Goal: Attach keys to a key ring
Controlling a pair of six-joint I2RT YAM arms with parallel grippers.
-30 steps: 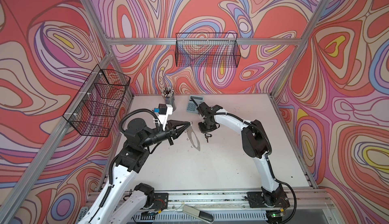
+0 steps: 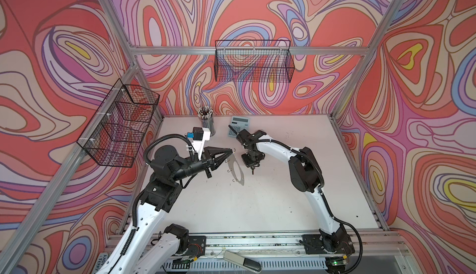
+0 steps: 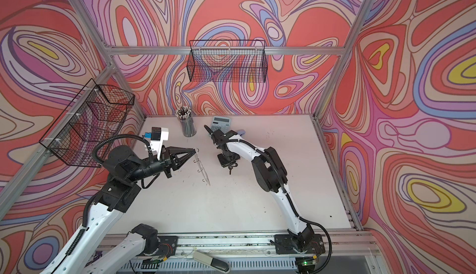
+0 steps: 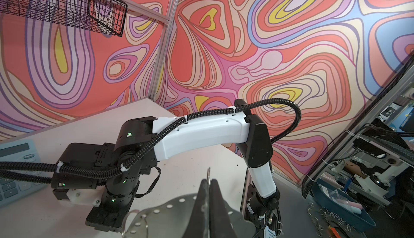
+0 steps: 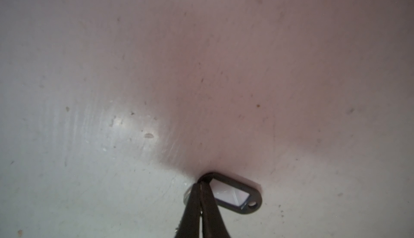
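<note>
From the tip of my left gripper (image 2: 232, 150) hangs a curved grey metal strip (image 2: 236, 171) with small rings along it, above the table. In the left wrist view, the shut fingers (image 4: 202, 207) stand in front of this strip (image 4: 170, 217), which has holes along its edge. My right gripper is shut at one end of a black key tag (image 5: 255, 197) with a white label, lying on the table. A metal ring (image 5: 186, 195) shows partly beside the right fingertips. Whether they pinch ring or tag is hidden. A dark key-like piece (image 2: 252, 171) lies below the tag.
Behind the right arm lies a calculator (image 2: 240, 121). A cup of pens (image 2: 207, 125) stands at the back left. Empty wire baskets hang on the frame at left and back. The front and right of the table (image 2: 317, 214) are clear.
My right gripper came down and left onto the tag. The key-like piece has since shifted slightly. The left arm looks almost still.
</note>
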